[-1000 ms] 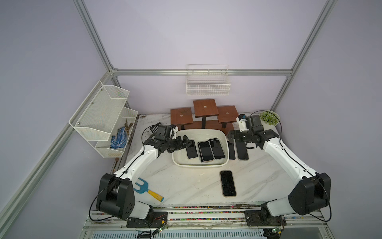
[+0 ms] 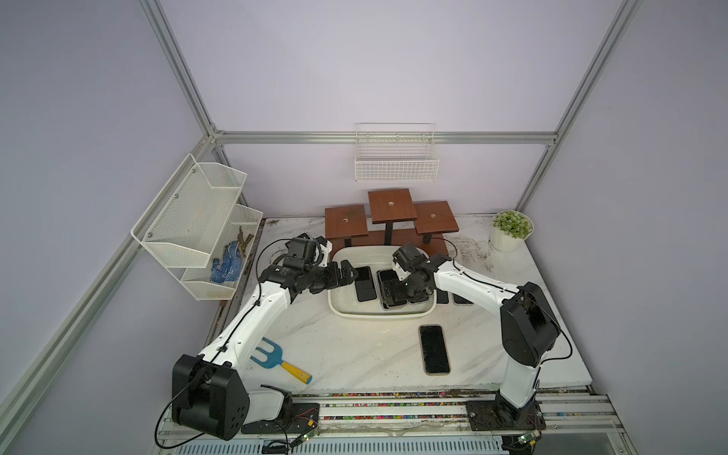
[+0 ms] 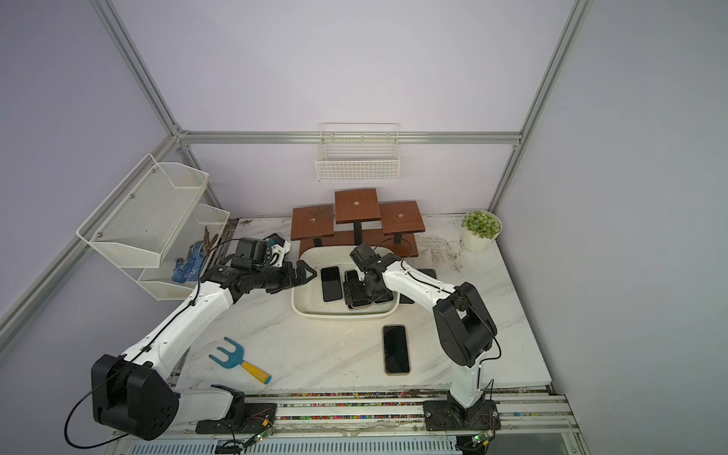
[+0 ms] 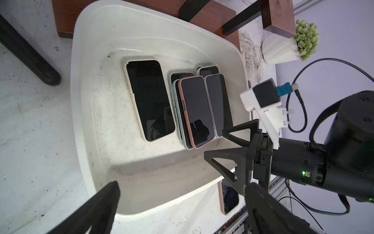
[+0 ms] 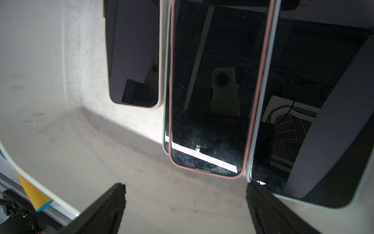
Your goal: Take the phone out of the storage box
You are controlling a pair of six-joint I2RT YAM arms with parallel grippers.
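A white storage box (image 4: pixel 93 117) holds several phones. At its left lies a single phone with a cream edge (image 4: pixel 150 101). Beside that one, a pink-rimmed phone (image 4: pixel 196 111) rests on top of others, and a light-blue-edged phone (image 4: pixel 218 103) leans next to it. Over the right half of the box, my right gripper is open, its fingers near the lower ends of these phones, nothing between them. My left gripper is open too, empty, at the box's left side.
One phone (image 2: pixel 434 349) lies on the table in front of the box, others to its right. A brown stand (image 2: pixel 392 206) rises behind. A blue fork with yellow handle (image 2: pixel 280 360) lies front left; a potted plant (image 2: pixel 512 229) stands back right.
From the table at the right of the box, my right gripper has swung left over the phones in it. My left arm has drawn back slightly to the left. The phones look unmoved.
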